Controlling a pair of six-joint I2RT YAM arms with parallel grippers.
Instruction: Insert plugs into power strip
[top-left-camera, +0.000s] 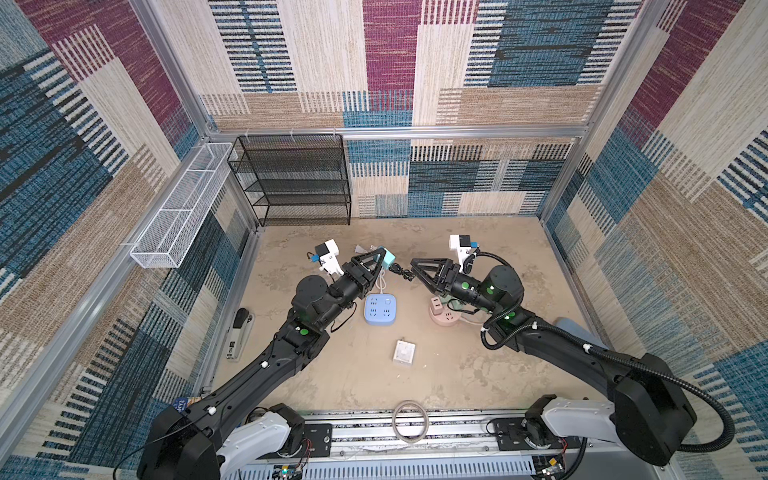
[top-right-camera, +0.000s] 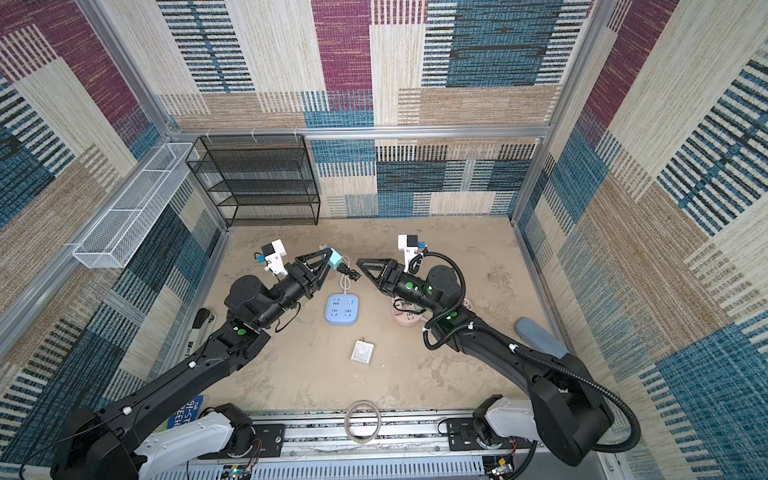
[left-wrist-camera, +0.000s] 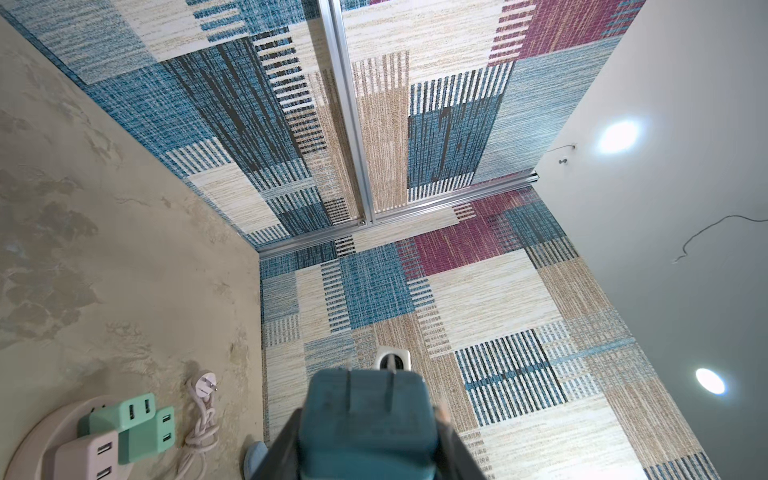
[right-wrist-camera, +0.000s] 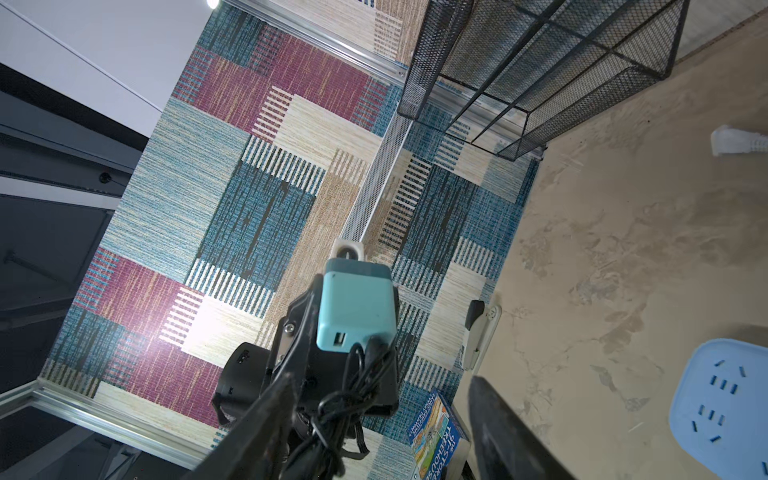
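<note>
My left gripper (top-left-camera: 382, 257) is shut on a teal plug (right-wrist-camera: 356, 308), held up with a bundled black cable (right-wrist-camera: 352, 400) hanging from it. My right gripper (top-left-camera: 417, 270) stands open facing it, a little to the right, with nothing between its fingers. On the table below, the blue power strip (top-left-camera: 380, 310) lies in the middle. The pink power strip (top-left-camera: 443, 317), under my right arm, carries pink and green plugs (left-wrist-camera: 131, 413).
A small white box (top-left-camera: 404, 352) lies in the front middle. A black wire rack (top-left-camera: 288, 180) stands at the back left, a white mesh basket (top-left-camera: 176, 208) hangs on the left wall. The back right of the table is clear.
</note>
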